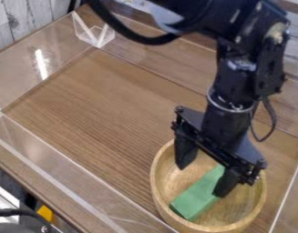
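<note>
A round wooden bowl [166,180] sits at the lower right of the table, with a green rectangular block [198,196] lying tilted inside it. The black gripper [216,157] hangs over the bowl from the upper right, its fingers open and spread on either side, low over the bowl and the upper end of the block. The far part of the bowl is hidden behind the gripper.
The wooden table [90,109] is clear to the left and middle. A clear plastic piece [93,29] stands at the back left. Clear edging runs along the left side, with dark cables at the lower left corner.
</note>
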